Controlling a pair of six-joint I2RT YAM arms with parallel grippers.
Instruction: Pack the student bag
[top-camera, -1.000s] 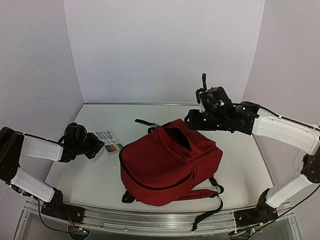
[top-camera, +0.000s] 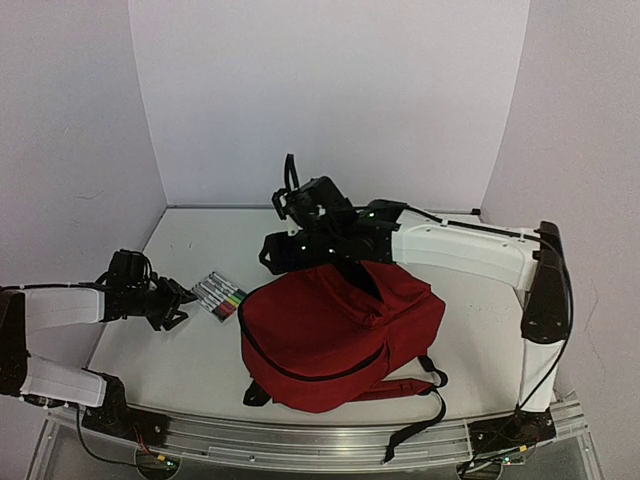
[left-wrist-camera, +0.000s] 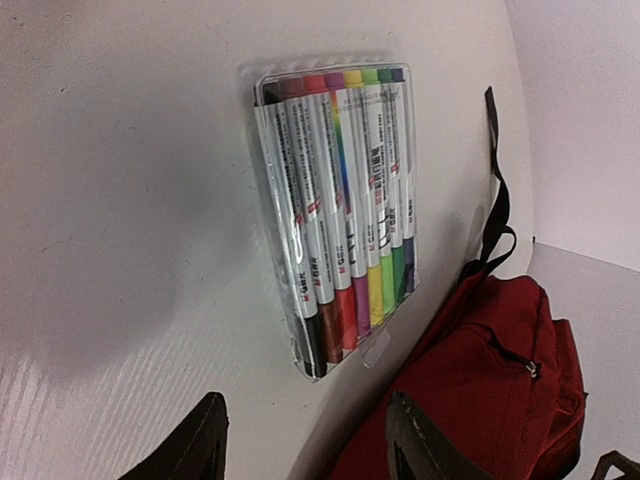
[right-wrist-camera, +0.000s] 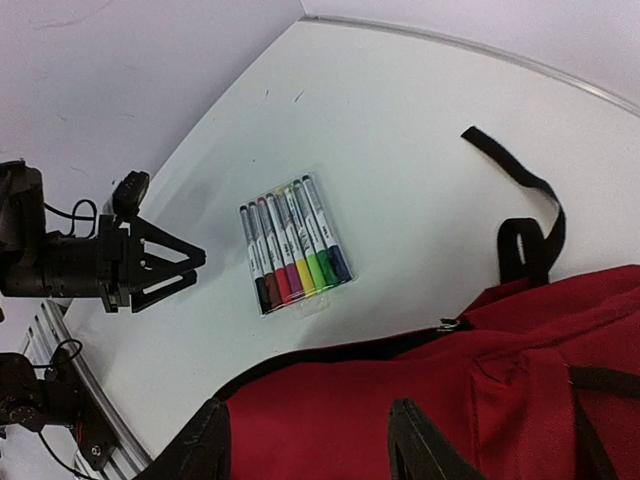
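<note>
A clear pack of coloured markers (top-camera: 218, 296) lies flat on the white table, left of the red backpack (top-camera: 320, 345). The left wrist view shows the same marker pack (left-wrist-camera: 345, 210) whole, with the backpack (left-wrist-camera: 490, 380) at the lower right. My left gripper (top-camera: 186, 306) is open just left of the pack, its fingers apart and empty; the right wrist view also shows this left gripper with spread fingers. Above the backpack's far left side hangs my right gripper (top-camera: 268, 256). Its fingertips (right-wrist-camera: 212, 430) stand wide apart in the right wrist view, with nothing between them.
Black straps (top-camera: 415, 430) trail from the backpack to the table's front rail. Another strap (right-wrist-camera: 535, 210) lies on the table behind the bag. Bare table (top-camera: 210, 235) extends behind the markers, and a side wall (top-camera: 70, 170) rises on the left.
My right arm has swung leftward across the backpack. The left gripper has shifted left, and its fingers now show spread. The marker pack has turned and shifted slightly from its earliest position.
</note>
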